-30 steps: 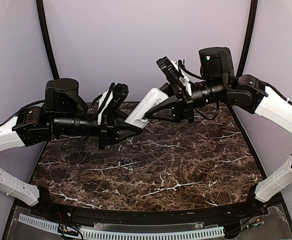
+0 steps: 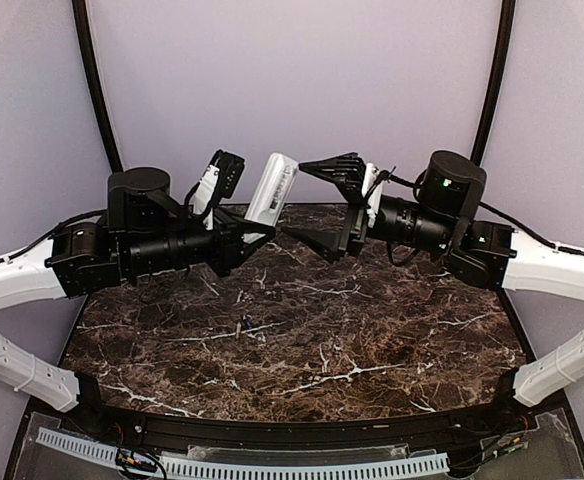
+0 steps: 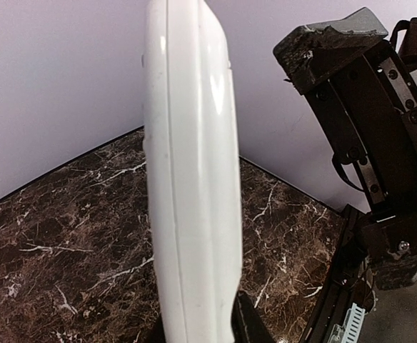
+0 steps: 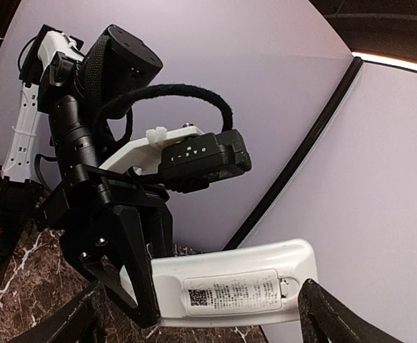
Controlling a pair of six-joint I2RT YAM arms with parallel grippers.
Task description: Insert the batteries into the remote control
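Observation:
My left gripper (image 2: 255, 236) is shut on the lower end of a white remote control (image 2: 272, 190), which tilts upward with its free end to the upper right. In the right wrist view, the remote (image 4: 230, 261) turns a face with a recessed, printed label (image 4: 233, 293) and a small notch at one end. The left wrist view shows only its plain white side (image 3: 198, 171). My right gripper (image 2: 295, 200) stands open close to the remote's right side, its fingers (image 4: 330, 318) spread with the remote's free end close by; contact cannot be made out. No battery is visible.
Below the arms, the dark marbled tabletop (image 2: 302, 340) is largely bare, apart from a tiny item (image 2: 244, 325) I cannot identify. Pale walls close in at the back and sides. A white perforated strip (image 2: 302, 468) runs along the front.
My right gripper has moved lower, with its fingers now open wider. The left gripper tilted the remote more upright and shifted slightly.

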